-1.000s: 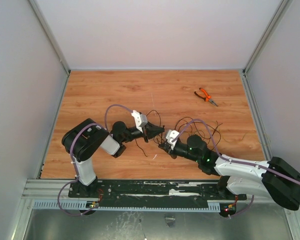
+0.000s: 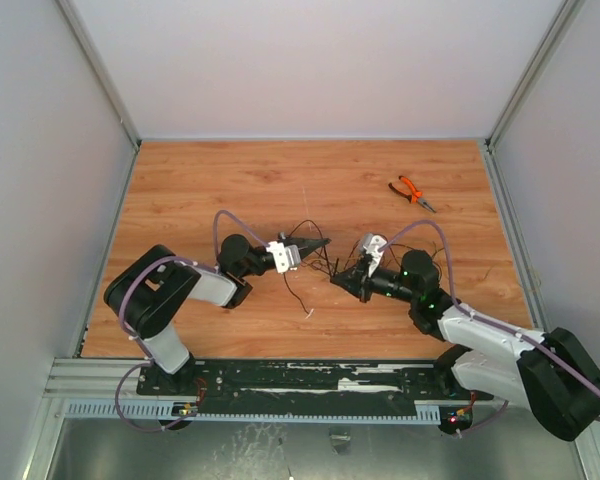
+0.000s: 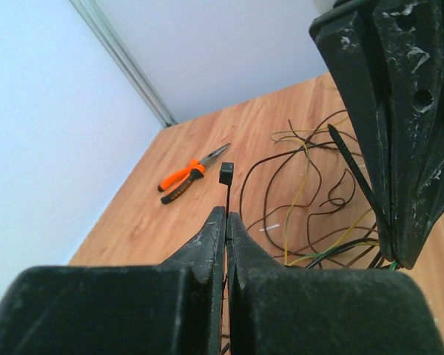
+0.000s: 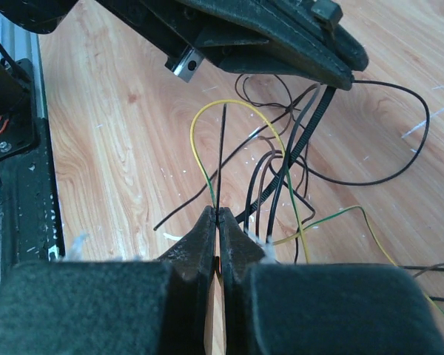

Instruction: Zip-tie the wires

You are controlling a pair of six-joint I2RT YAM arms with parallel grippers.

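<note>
A black zip tie runs between my two grippers. Its square head (image 3: 226, 174) sticks up past the tips of my left gripper, whose fingers are shut on the strap just below. In the right wrist view the ridged strap (image 4: 311, 122) slants down from the left gripper toward my right gripper. That gripper is shut on the zip tie's thin tail (image 4: 222, 144), which points up from its tips. Yellow-green, brown and black wires (image 4: 285, 159) loop beside the strap; whether it encircles them I cannot tell.
Orange-handled pliers (image 2: 412, 193) lie at the back right, clear of both arms. More loose wires (image 3: 307, 166) spread over the wooden table (image 2: 220, 185) near the right gripper. Much of the table's back half is bare.
Both grippers have shifted slightly toward the back of the table. The right one has also moved to the right, and the left wrist has turned. The pliers stay put.
</note>
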